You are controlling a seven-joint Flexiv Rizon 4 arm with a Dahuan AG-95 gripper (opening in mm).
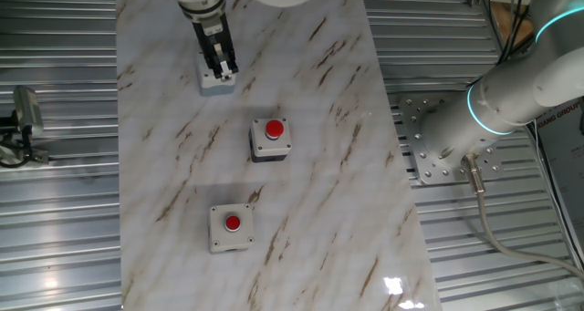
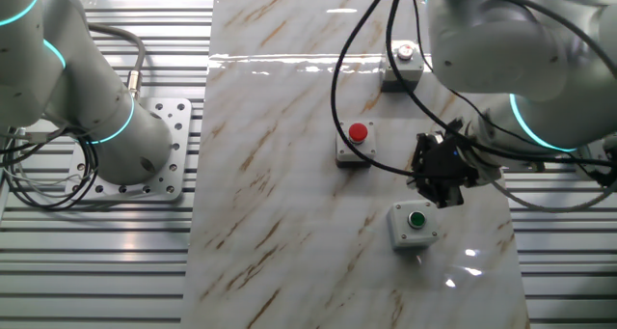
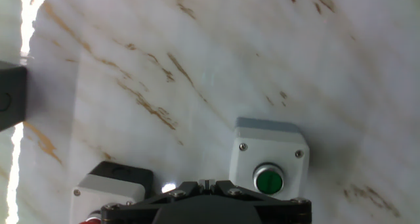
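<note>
A pale box (image 1: 217,88) bears a green button (image 2: 416,219), which my gripper (image 1: 224,71) hides in exterior view 1. In exterior view 2 the gripper appears just above and beside this box (image 2: 413,237). Seen from the wrist, the fingertips of my gripper meet with nothing visible between them, and the green button (image 3: 268,180) lies to their right. No contact with the button shows. Two similar boxes carry red buttons: one button (image 1: 275,128) is mid-table, the other button (image 1: 233,223) lower down.
The marble-patterned tabletop (image 1: 338,202) is bare apart from the boxes. Black cables (image 2: 337,88) loop from the arm across exterior view 2. Ribbed metal flooring (image 1: 55,220) borders the table, and the arm's base (image 1: 447,138) stands off to one side.
</note>
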